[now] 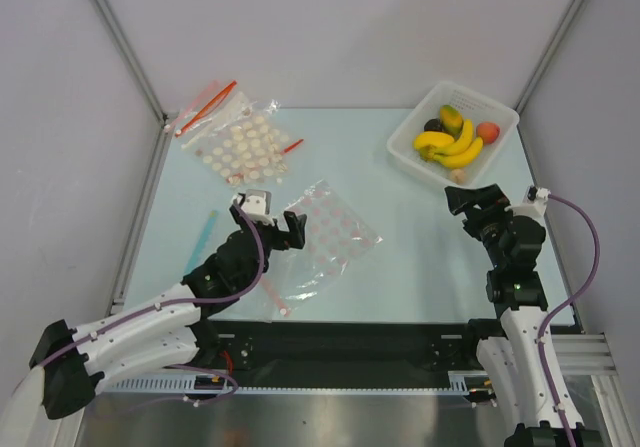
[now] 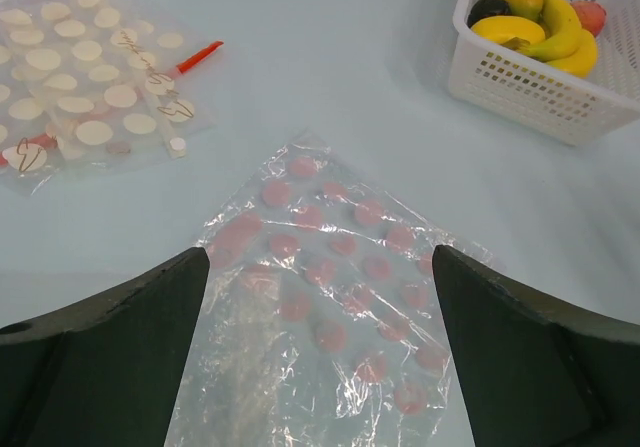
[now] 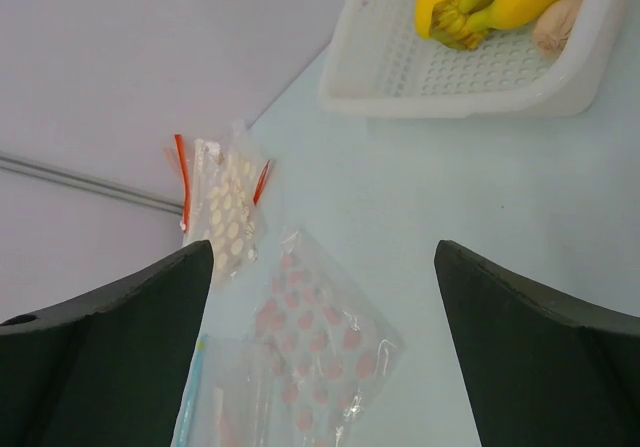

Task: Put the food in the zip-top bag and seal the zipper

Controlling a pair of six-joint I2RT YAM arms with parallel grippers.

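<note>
A clear zip bag with pink dots point(image 1: 335, 222) lies flat on the table, apparently with no food in it. Its near left part is partly covered by my left arm in the top view; a light blue strip point(image 1: 203, 239) shows beyond that arm. Above the bag, my left gripper point(image 1: 294, 234) stands open and empty. The food, including bananas point(image 1: 462, 147), a mango point(image 1: 451, 119), a dark avocado point(image 1: 433, 125) and a reddish round fruit point(image 1: 488, 132), sits in a white basket point(image 2: 520, 92). Just in front of the basket, my right gripper point(image 1: 462, 213) is open, holding nothing.
Several clear bags with pale dots point(image 1: 242, 149) and red strips lie overlapped at the back left. A small tan item point(image 3: 556, 27) is in the basket. The table point(image 1: 410, 257) is bare between the dotted bag and my right arm.
</note>
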